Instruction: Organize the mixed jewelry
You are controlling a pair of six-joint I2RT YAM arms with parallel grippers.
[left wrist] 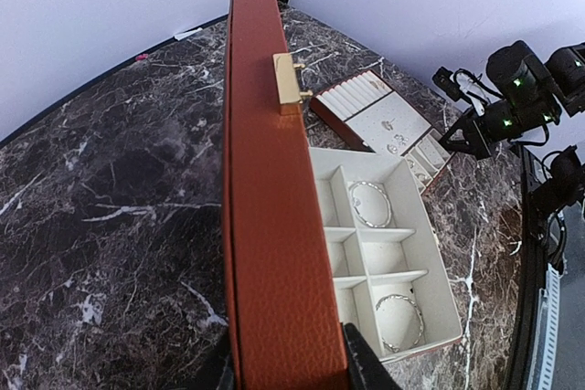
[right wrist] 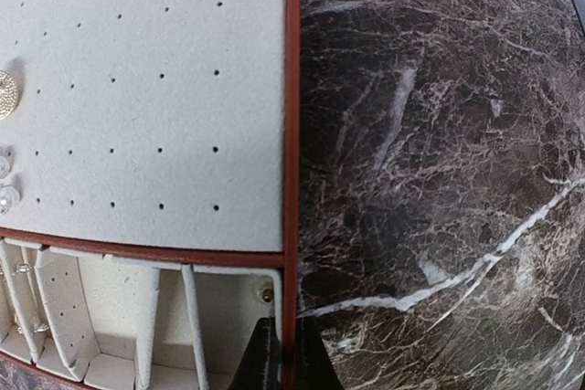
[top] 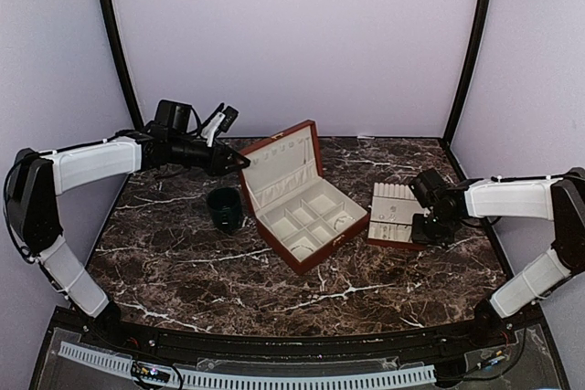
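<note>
The open jewelry box (top: 313, 244) stands mid-table, its compartments holding a few bangles (left wrist: 369, 203). My left gripper (top: 237, 160) is shut on the box's raised lid (left wrist: 265, 180), which fills much of the left wrist view. The removable tray (top: 393, 194), with a ring row, earring panel and small slots holding jewelry, lies right of the box. My right gripper is shut at the tray's right wall (right wrist: 292, 134), the thin rim between its fingertips.
A dark cup (top: 224, 209) stands left of the box. The marble table (top: 201, 280) is clear at the front left and behind the tray.
</note>
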